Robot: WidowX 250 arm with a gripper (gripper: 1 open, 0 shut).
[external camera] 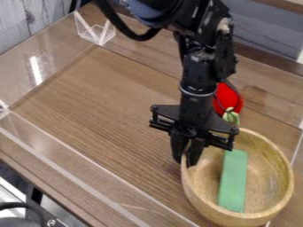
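Observation:
The black gripper [190, 142] is lowered at the left rim of a beige bowl [275, 183], its fingers over that rim. Whether they touch or grip it is unclear. In the bowl lies a green rectangular block [232, 182]. Behind the arm, to the right, is a red object [228, 97] with a green part, partly hidden.
The wooden table [95, 106] is mostly clear across the left and middle. A white wire-like holder [95, 25] stands at the back left. Black cables or parts sit at the lower left edge.

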